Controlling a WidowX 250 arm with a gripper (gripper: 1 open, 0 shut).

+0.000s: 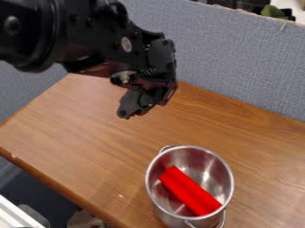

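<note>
A steel pot [167, 164] with side handles stands at the lower right of the wooden table. Inside it lies a red cylindrical object [191, 191], tilted along the pot's length. My dark gripper [139, 102] hangs in the upper middle, above and behind the pot and apart from it, its fingers open as far as the side-on view shows, with nothing seen held.
The bare table [84, 142] has free room to the left and right of the pot. A grey padded wall [238, 62] runs along the back. A white rail [14, 215] is at the lower left edge.
</note>
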